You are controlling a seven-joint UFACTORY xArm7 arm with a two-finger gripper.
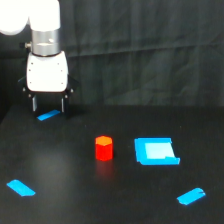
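Observation:
A white robot hand comes down at the upper left, its gripper (pixel 49 103) pointing downward with the two dark fingers spread apart. The gripper is open, and nothing shows between the fingers. Just below the fingertips is a flat blue strip (pixel 48 115) on the dark table. Near the middle of the table stands a red-orange block (pixel 104 148) with a hexagonal outline, well away from the gripper. To its right lies a blue-rimmed piece with a pale, whitish centre (pixel 158 151).
Another blue strip (pixel 20 188) lies at the front left, and one more blue strip (pixel 191 196) at the front right. Dark curtains (pixel 145 55) hang behind the table. Bare table surrounds the red-orange block.

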